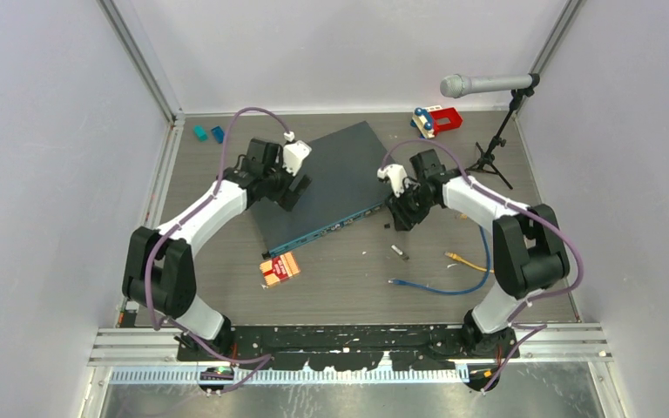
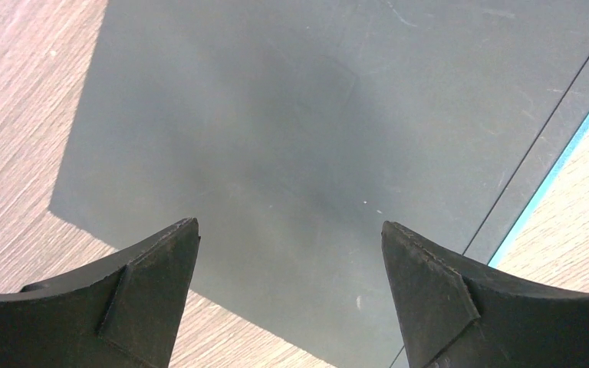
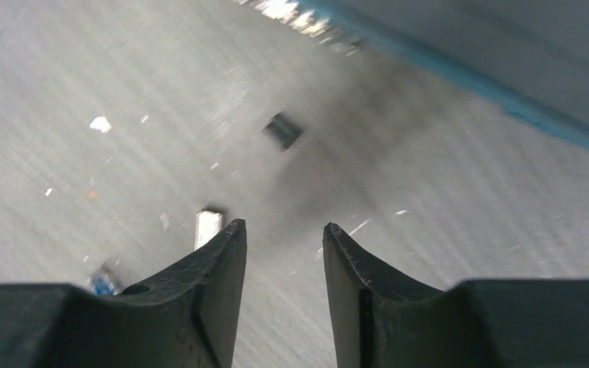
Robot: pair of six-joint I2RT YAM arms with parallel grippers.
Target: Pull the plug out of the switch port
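Observation:
The dark switch (image 1: 322, 174) lies diagonally on the table, its teal port edge (image 1: 314, 235) toward the front. My left gripper hangs over its top, part open and empty. My right gripper is open and empty over the table in front of the port edge. A small dark piece (image 3: 284, 130) and a short pale piece (image 3: 208, 228) lie loose below it; I cannot tell which is a plug. The ports are blurred in the right wrist view.
An orange-striped packet (image 1: 280, 268), blue cable (image 1: 440, 291) and yellow cable (image 1: 470, 264) lie at the front. A toy (image 1: 435, 120) and microphone stand (image 1: 490, 157) stand at the back right. Small blue blocks (image 1: 218, 134) lie back left.

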